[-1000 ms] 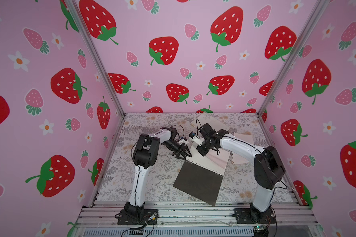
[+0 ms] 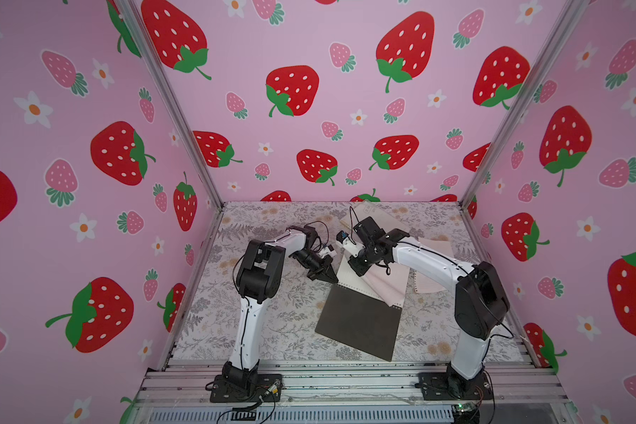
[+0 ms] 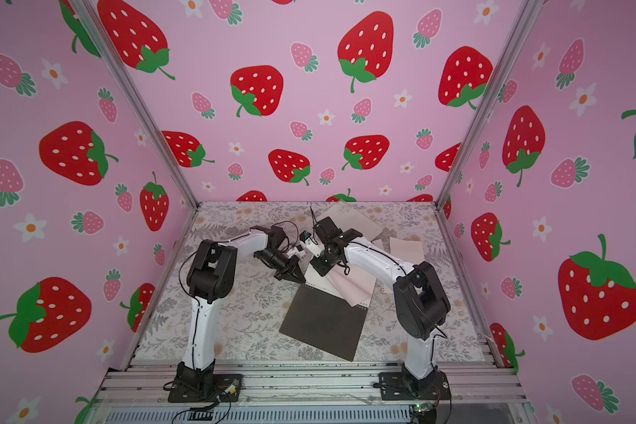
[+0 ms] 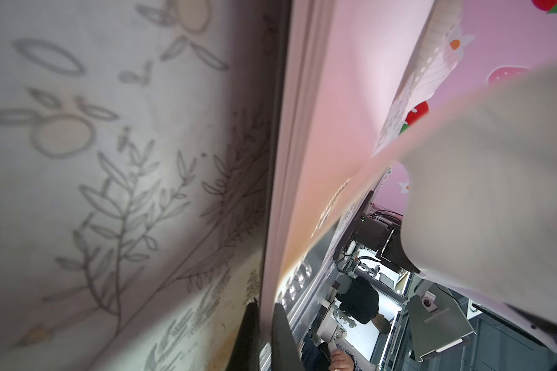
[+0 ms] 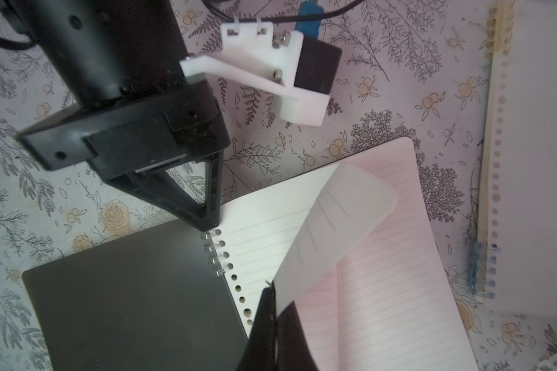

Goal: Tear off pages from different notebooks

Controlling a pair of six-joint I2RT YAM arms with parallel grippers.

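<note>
An open spiral notebook lies with its dark cover (image 5: 123,296) toward the front and lined pages (image 5: 383,266) behind. My right gripper is shut on a lined page (image 5: 334,216) that is lifted and folded over near the binding. My left gripper is shut at the notebook's binding edge, at the left end of the spiral, with the stack's edge at its fingertips in the left wrist view; whether it grips the pages I cannot tell.
Other notebooks or pads (image 2: 431,247) lie at the back and right, one spiral-bound (image 5: 526,154). The table's left side (image 2: 219,311) is clear apart from the left arm.
The page under my right gripper is more lifted and folded toward the front. The notebook has shifted and turned slightly.
</note>
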